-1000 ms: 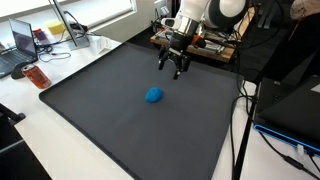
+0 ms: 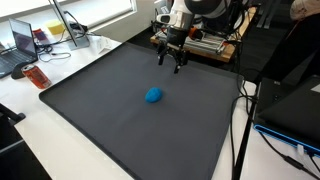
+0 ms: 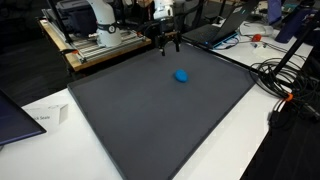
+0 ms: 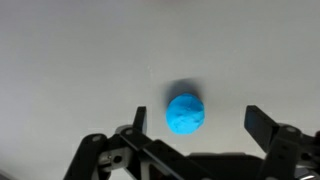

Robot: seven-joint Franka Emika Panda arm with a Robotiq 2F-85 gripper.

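Observation:
A small, round blue object [image 2: 153, 95] rests on the dark mat [image 2: 110, 110]. In exterior view 2 the same blue object [image 3: 181, 75] lies toward the far part of the mat. My gripper [image 2: 169, 61] is up near the mat's far edge, apart from the object. In the wrist view the blue object [image 4: 185, 114] shows low in the picture, between and beyond the two widely parted fingers [image 4: 267, 129]. My gripper stands open, and nothing is held.
An orange-red can [image 2: 37, 77] and a laptop [image 2: 15, 58] stand off the mat at the left. Cables [image 3: 285, 85] run beside the mat on the right in exterior view 2. Most of the mat is bare.
My arm and gripper have drawn back and up a little, away from the blue object. The blue object has stayed in place.

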